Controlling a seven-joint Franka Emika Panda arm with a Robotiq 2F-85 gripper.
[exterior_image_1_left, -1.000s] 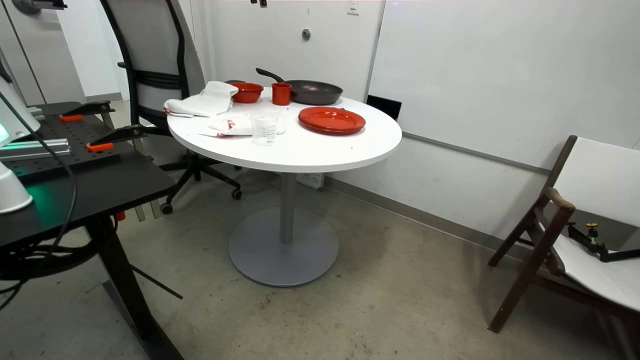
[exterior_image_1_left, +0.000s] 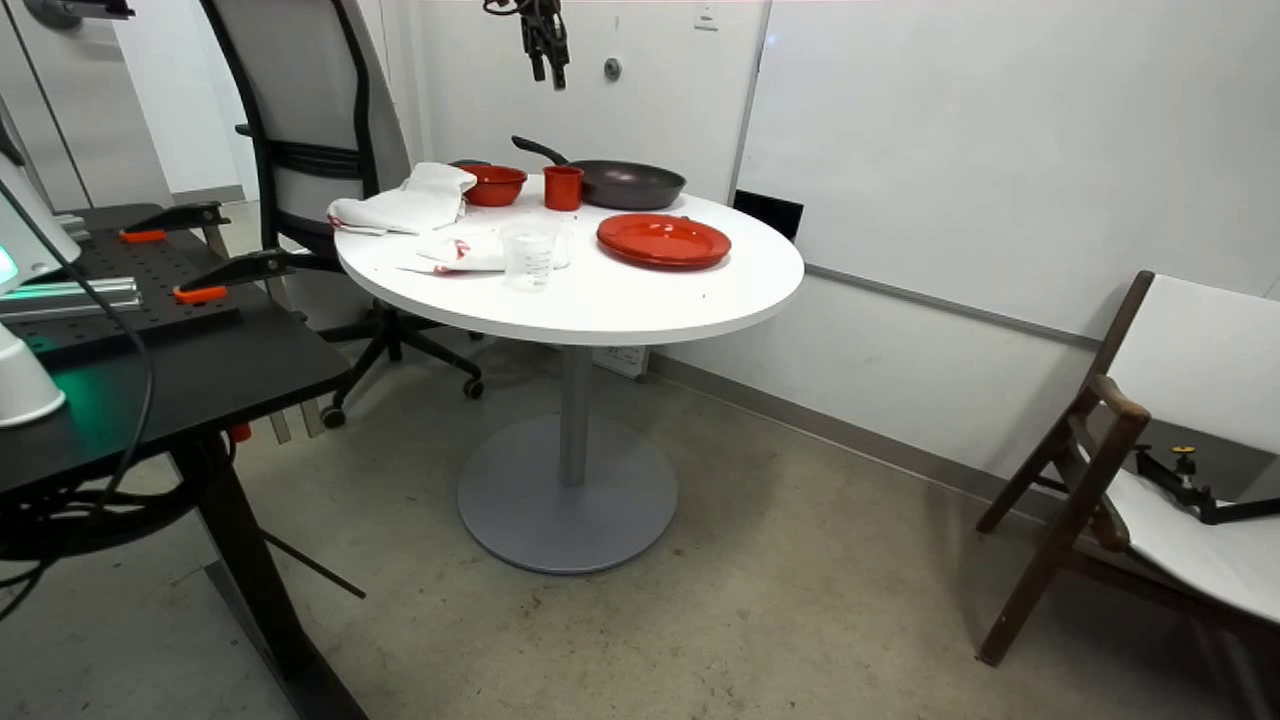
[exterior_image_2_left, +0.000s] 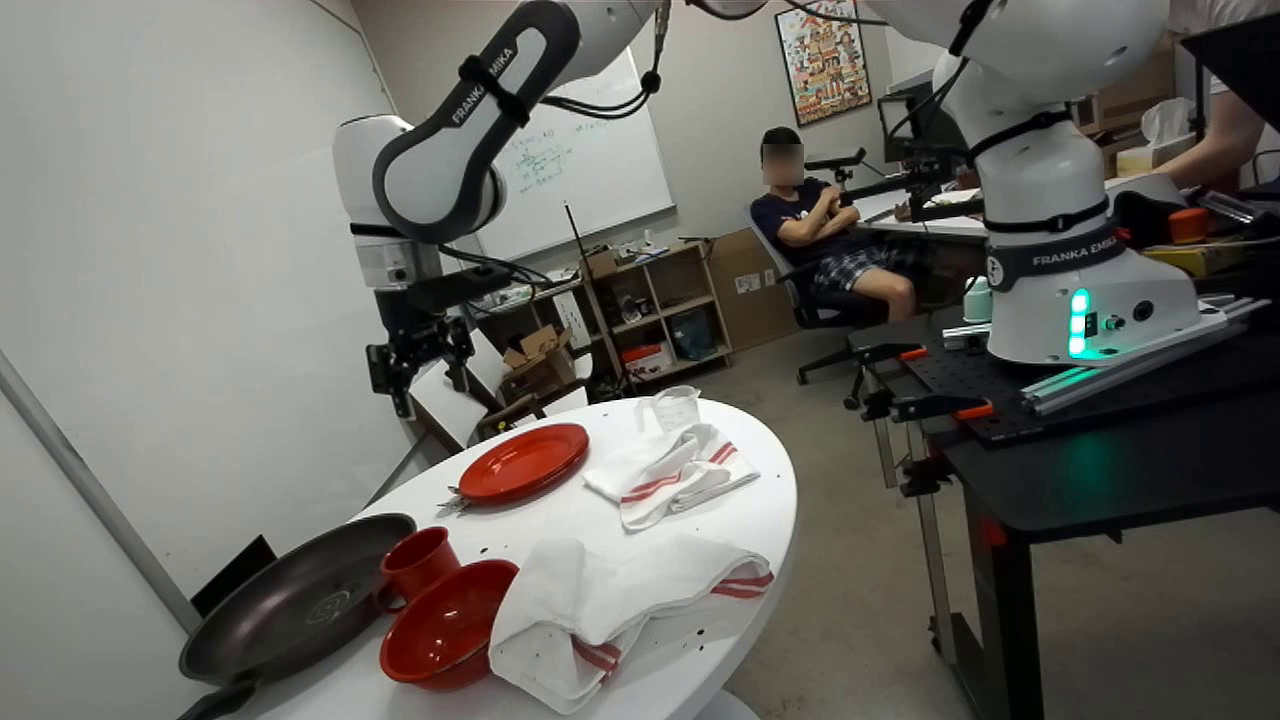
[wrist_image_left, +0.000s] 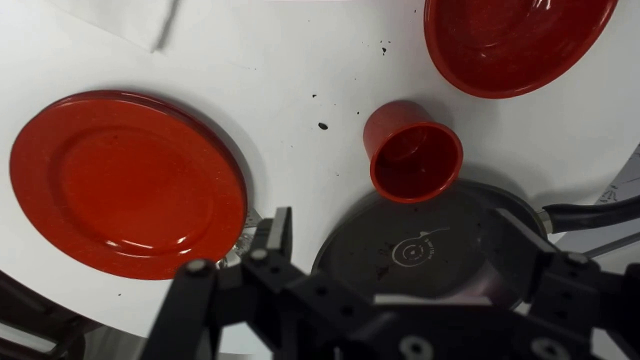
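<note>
My gripper (exterior_image_1_left: 548, 77) hangs high above the round white table (exterior_image_1_left: 576, 314), open, its fingers (wrist_image_left: 279, 231) wide apart with nothing between them. In the wrist view a dark frying pan (wrist_image_left: 414, 252) lies below the fingers. Beside the pan stands a red mug (wrist_image_left: 384, 123), upright; its handle shows in exterior view 2. A red bowl (exterior_image_2_left: 444, 630) sits close to the mug. Stacked red plates (wrist_image_left: 129, 186) lie to the left in the wrist view. Some metal cutlery (exterior_image_2_left: 453, 499) pokes out by the plates, mostly hidden.
Two white cloths with red stripes, one folded (exterior_image_2_left: 672, 474) and one bunched (exterior_image_2_left: 600, 594), lie along the table's right side in exterior view 2. A clear cup (exterior_image_1_left: 528, 256) stands by the folded cloth. Bare tabletop (wrist_image_left: 288, 114) separates plates and mug. A wall is close behind.
In exterior view 1 the gripper has come down from the top edge, so that its fingers now show fully. The tableware has not moved.
</note>
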